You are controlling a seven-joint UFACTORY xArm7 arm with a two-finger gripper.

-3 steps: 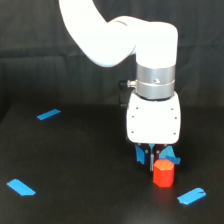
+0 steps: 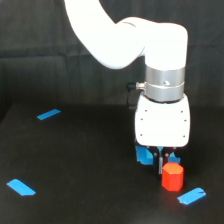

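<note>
A red block [image 2: 172,178] with a six-sided face rests on the black table at the right front. Close behind it sits a blue block [image 2: 145,156], showing on both sides of the fingers. My gripper [image 2: 160,161] points down over these two pieces, its fingertips just behind the red block and in front of the blue one. The dark fingers are small and blend into the background, so their spread and any contact with the blocks do not show clearly. Part of the blue block is hidden behind them.
Blue tape strips lie flat on the table: one strip [image 2: 48,114] at the back left, a second strip [image 2: 20,187] at the front left, and a third strip [image 2: 191,196] right of the red block. The table's left and middle are otherwise bare.
My arm has shifted a little to the right and toward the camera. The red block has moved the same way, closer to the right tape strip. The blue block appears slightly shifted too.
</note>
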